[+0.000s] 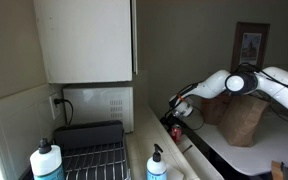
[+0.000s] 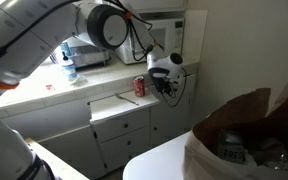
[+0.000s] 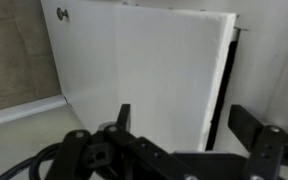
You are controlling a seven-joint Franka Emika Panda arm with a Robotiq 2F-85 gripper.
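In the wrist view, my gripper stands open, its two dark fingers far apart with nothing visible between them. Beyond them is a white cabinet front (image 3: 149,75) with a small round knob (image 3: 62,14) at the upper left. A dark gap (image 3: 224,85) runs along the front's right edge. From the second exterior view, the gripper (image 2: 170,92) is angled downward close to the counter's edge, right of a red can (image 2: 139,86). Whether the fingers touch anything cannot be told.
A white counter (image 2: 94,99) with drawers (image 2: 114,150) below runs beside the arm. A brown paper bag (image 2: 246,125) occupies the right foreground. In the first exterior view, a bottle (image 1: 156,165) and a dark dish rack (image 1: 92,150) stand on the near counter.
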